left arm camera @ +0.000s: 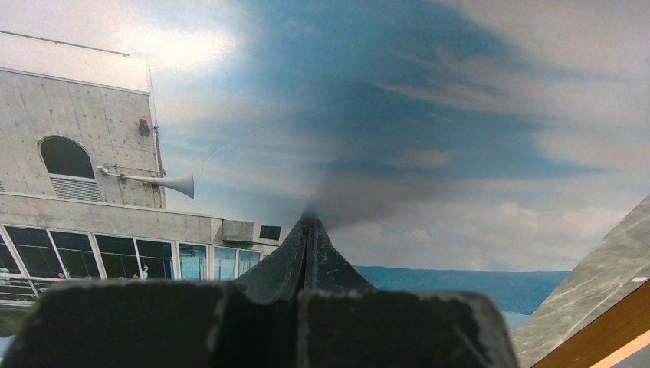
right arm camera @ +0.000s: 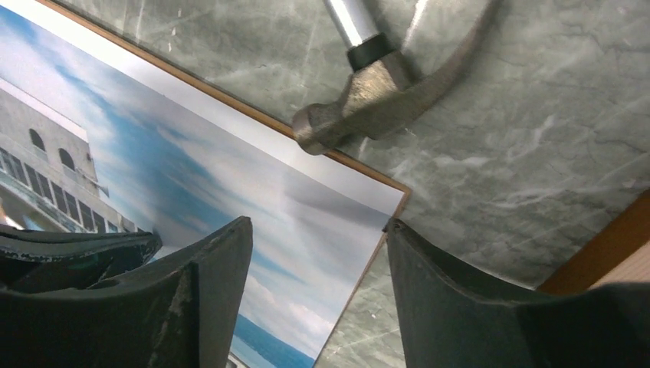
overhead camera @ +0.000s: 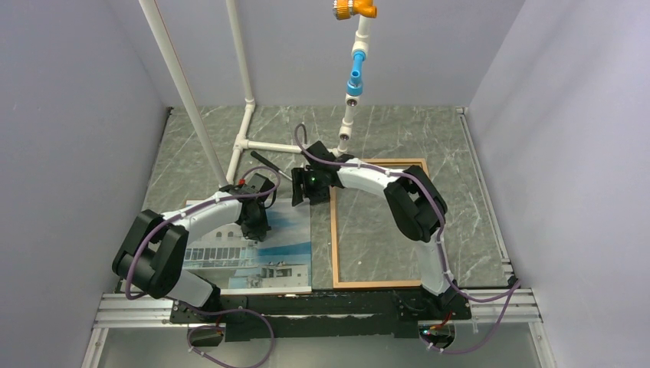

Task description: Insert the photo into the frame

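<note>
The photo (overhead camera: 287, 222), a blue sky over a white building, lies flat on the table at the left in the top view. My left gripper is shut with nothing visible between its fingers, its tips pointing down at the sky part; whether they touch it is hard to tell. My right gripper stands part open over the photo's far right corner. One of its fingers (right arm camera: 207, 284) is above the print, the other right at the print's side edge. The empty wooden frame (overhead camera: 335, 245) lies to the right of the photo.
A hammer (right arm camera: 375, 92) lies just behind the photo, its head at the back edge near my right gripper. White pipes (overhead camera: 291, 146) stand farther back. A narrow strip of bare table (overhead camera: 322, 253) separates photo and frame.
</note>
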